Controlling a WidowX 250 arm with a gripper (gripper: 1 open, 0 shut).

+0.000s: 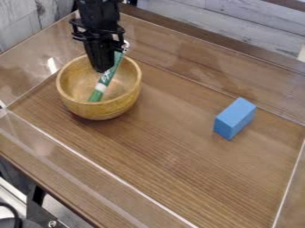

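Note:
My gripper [99, 63] hangs over the back of a round yellow bowl [82, 105], its fingertips low at the bowl's rear, shut as far as shows. A green and white stick-like object [106, 83] stands slanted in the bowl, its upper end beside the gripper. Whether anything is between the fingertips is hard to tell.
A blue block [234, 119] lies on the wooden table [179, 169] at the right. The middle and front of the table are clear. A pale wall edge runs along the back and left.

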